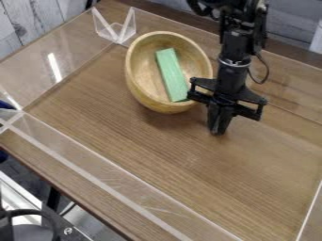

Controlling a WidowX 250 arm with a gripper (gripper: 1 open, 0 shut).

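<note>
My black gripper (219, 124) hangs low over the wooden table (151, 184), just at the right rim of a tan round bowl (150, 89). Its fingertips are small and dark and appear shut, with nothing visible between them. A green oblong object (171, 72) lies inside the bowl, to the left of the gripper.
A clear plastic item (116, 26) stands at the back left. The front and left of the table are otherwise bare. A dark round object (25, 226) sits at the bottom left corner, and cables run beside the arm.
</note>
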